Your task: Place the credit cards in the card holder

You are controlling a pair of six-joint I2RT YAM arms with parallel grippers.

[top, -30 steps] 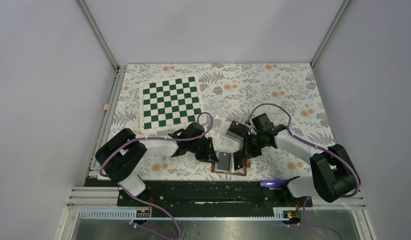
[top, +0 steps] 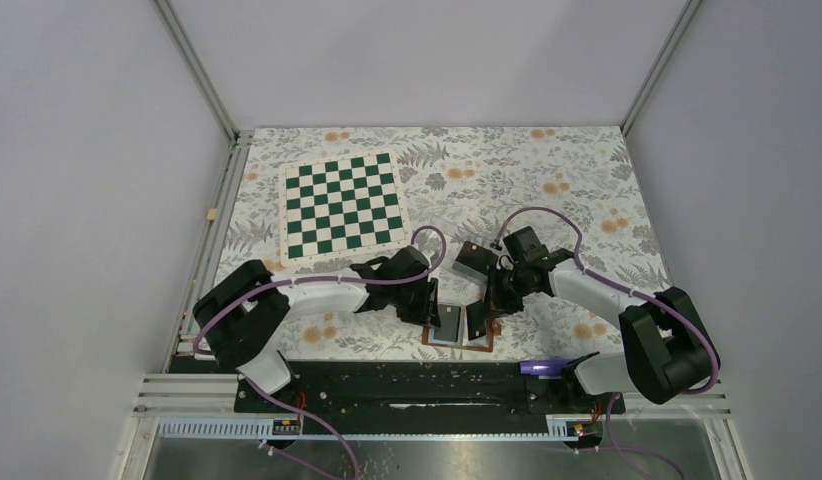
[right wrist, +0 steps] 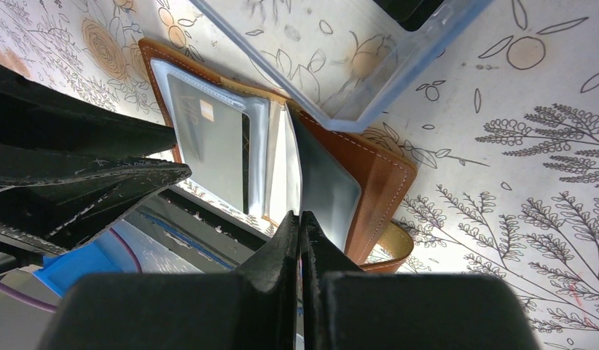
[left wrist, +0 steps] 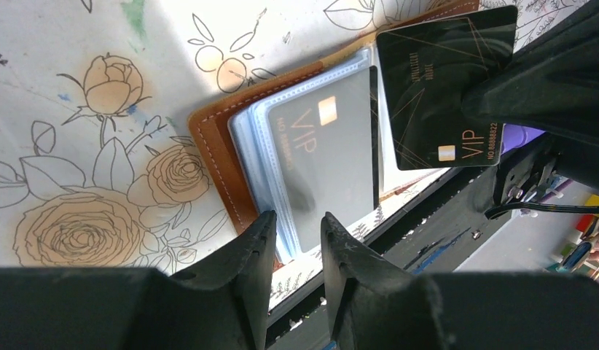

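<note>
The brown leather card holder (top: 457, 341) lies open at the table's front edge. A silver VIP card (left wrist: 318, 160) sits in its clear left sleeve. My left gripper hovers at that sleeve's edge, fingers part open, nothing seen between them. A black VIP card (left wrist: 442, 80) is on the right half, beside my right gripper, whose fingertips are together at a pale, upright edge there; whether they pinch it is unclear.
A clear tray (right wrist: 355, 117) with dark cards stands just behind the holder. A checkerboard (top: 342, 205) lies at the back left. The rear and far right table are otherwise clear.
My left gripper and arm have shifted slightly to the right over the holder. The right arm looks unmoved.
</note>
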